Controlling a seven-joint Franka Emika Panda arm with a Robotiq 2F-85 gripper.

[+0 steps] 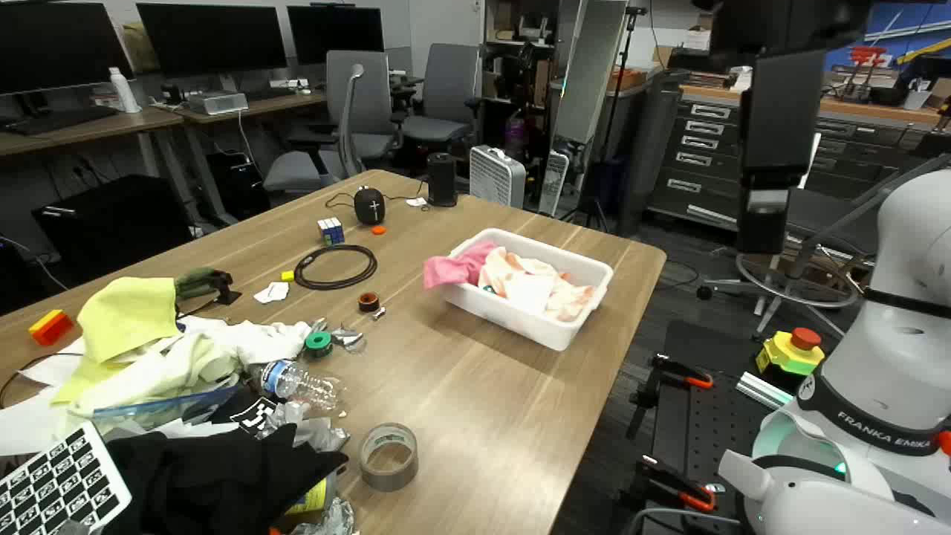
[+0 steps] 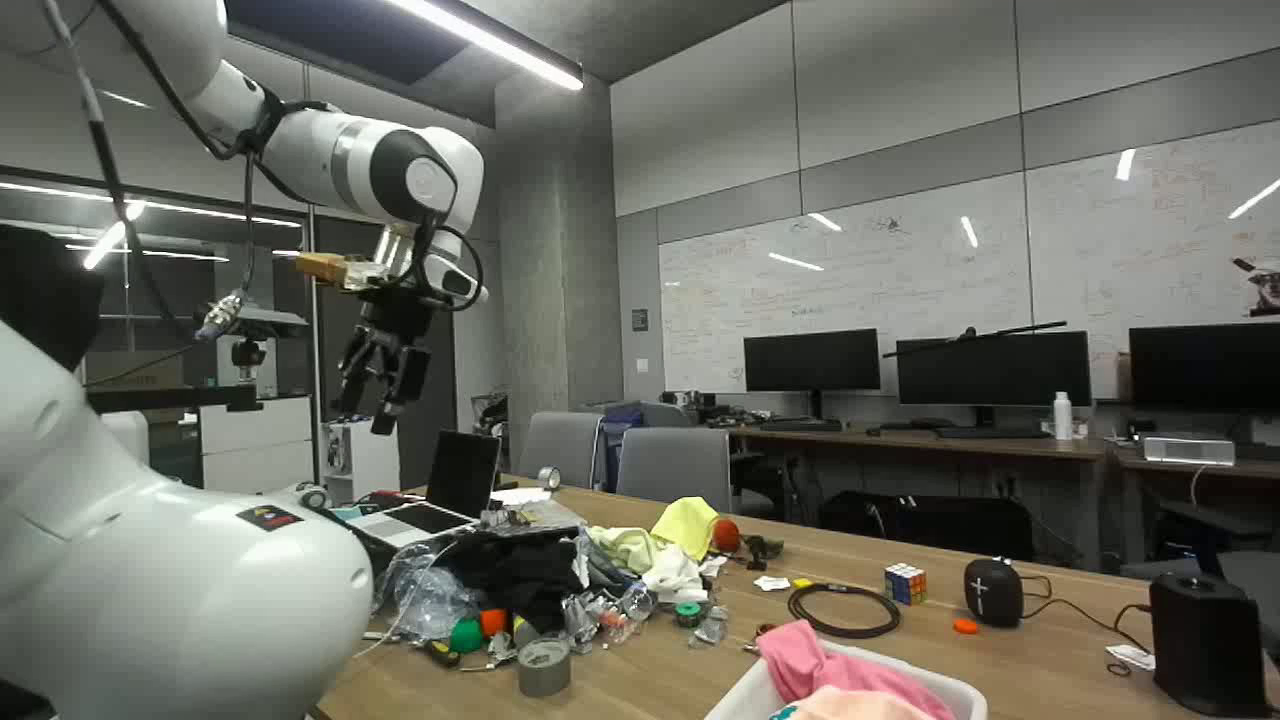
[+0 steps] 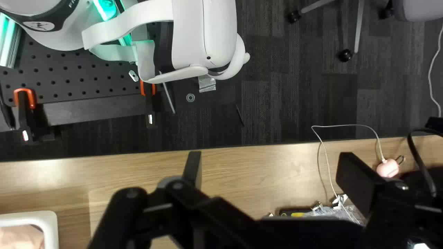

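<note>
High above the table, my gripper [image 2: 368, 413] points down, and its fingers are spread apart. In the wrist view the gripper is open over the table's edge, with nothing held between its fingers. Exterior view 1 shows only a dark finger [image 1: 762, 218] from the side, at upper right. A white bin [image 1: 504, 322] holds a pink cloth [image 1: 456, 267] and a white-and-peach cloth [image 1: 526, 285]. In the wrist view, just a corner of the bin [image 3: 52, 230] shows at lower left.
A cluttered heap with black cloth [image 1: 214, 477], a yellow cloth [image 1: 129, 312] and a clear bottle [image 1: 307, 385] covers one end of the table. Grey tape [image 1: 389, 475], a cable loop [image 1: 335, 284], a puzzle cube [image 1: 330, 231] and a speaker [image 1: 369, 206] lie around. Wood between tape and bin is clear.
</note>
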